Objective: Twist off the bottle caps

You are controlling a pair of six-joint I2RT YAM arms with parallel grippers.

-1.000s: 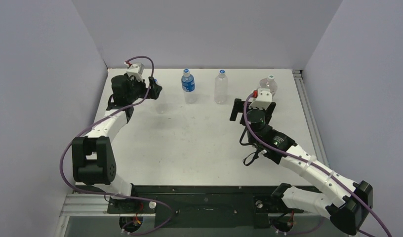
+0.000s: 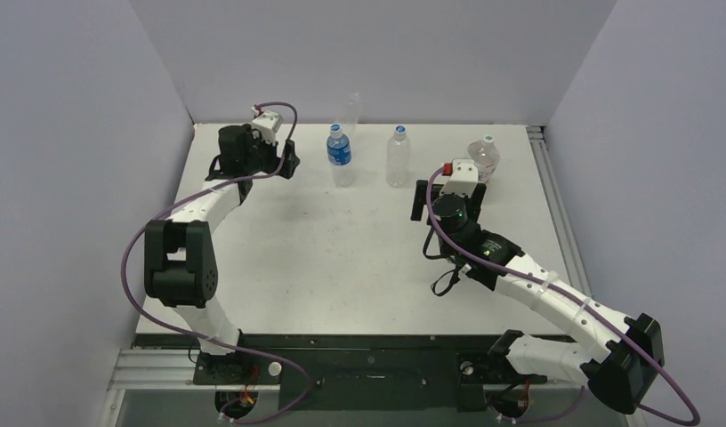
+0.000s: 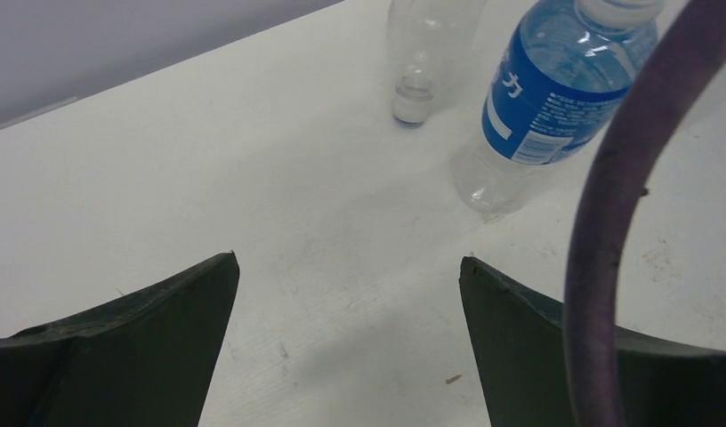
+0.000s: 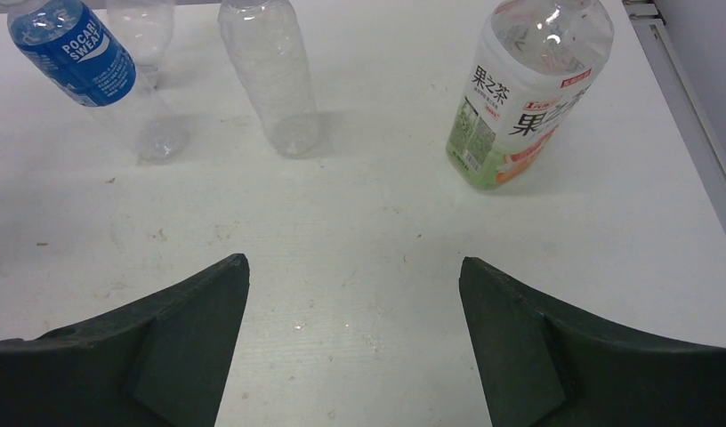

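A blue-labelled bottle [image 2: 339, 156] stands at the back middle with a clear bottle [image 2: 398, 162] to its right and a larger labelled bottle [image 4: 528, 107] at the back right. Another clear bottle [image 3: 431, 53] stands farther back, behind the blue-labelled one. My left gripper [image 2: 284, 158] is open at the back left, left of the blue-labelled bottle, with nothing between its fingers. My right gripper [image 2: 444, 200] is open over the right half of the table, short of the bottles, also empty.
The white table [image 2: 315, 258] is clear in the middle and front. Grey walls [image 2: 644, 133] bound it at the back and sides, and a purple cable crosses the left wrist view.
My left arm has moved right. The clear bottle that stood beside my left gripper is now farther back and right, behind the blue-labelled one. The right arm shifted slightly left earlier.
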